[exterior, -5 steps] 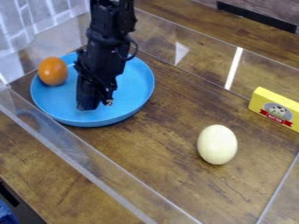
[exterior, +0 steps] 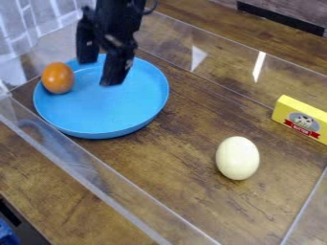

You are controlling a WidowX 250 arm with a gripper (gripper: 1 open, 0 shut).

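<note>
My black gripper (exterior: 110, 53) hangs raised over the back part of a blue bowl (exterior: 109, 110), blurred, its fingers apart with nothing visible between them. An orange egg-shaped object (exterior: 57, 78) rests at the left side inside the bowl. The rest of the bowl's floor that shows is bare.
A cream-white ball (exterior: 238, 158) lies on the wooden table (exterior: 166, 191) at the lower right. A yellow box (exterior: 300, 116) is at the right edge. Clear plastic borders run along the left and back.
My gripper has risen up and toward the back, away from the bowl's middle, uncovering the blue floor. The objects appear unmoved.
</note>
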